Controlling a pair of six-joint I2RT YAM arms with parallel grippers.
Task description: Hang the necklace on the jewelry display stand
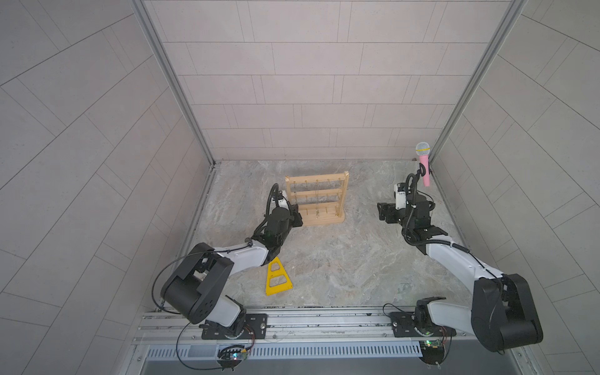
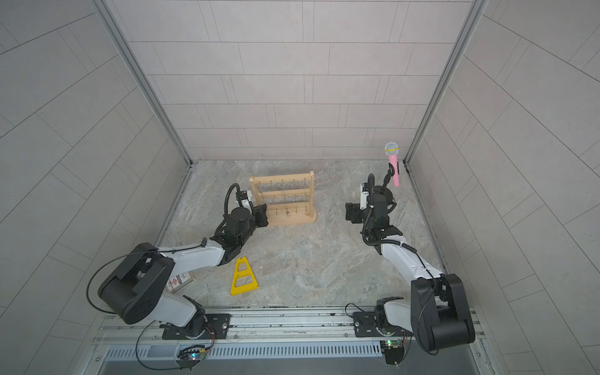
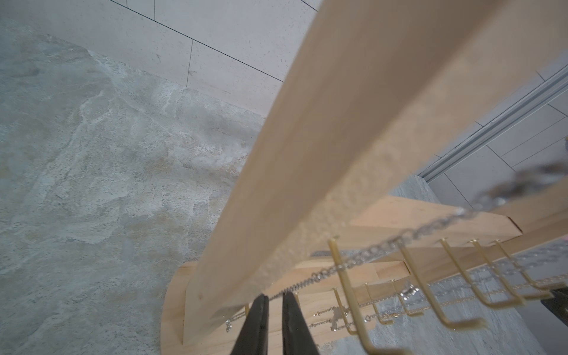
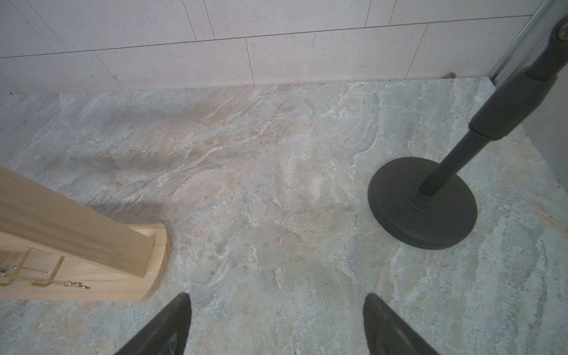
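Note:
The wooden display stand (image 1: 317, 187) stands upright toward the back, left of centre, with rows of brass hooks (image 3: 343, 284). Silver chains (image 3: 366, 252) run along its bars and hooks in the left wrist view, one ending in a clasp at the lower left. My left gripper is at the stand's left front, its fingertips a narrow gap apart; the chain passes by the tips, and whether it lies between them is unclear. Off to the right of the stand, my right gripper is wide open and empty above the bare table.
A black round-based stand (image 4: 423, 204) carries a pink microphone (image 1: 424, 162) at the back right. A yellow triangular piece (image 1: 277, 277) lies near the left arm. Free table surface (image 1: 350, 268) spreads between the arms and in front of the display stand.

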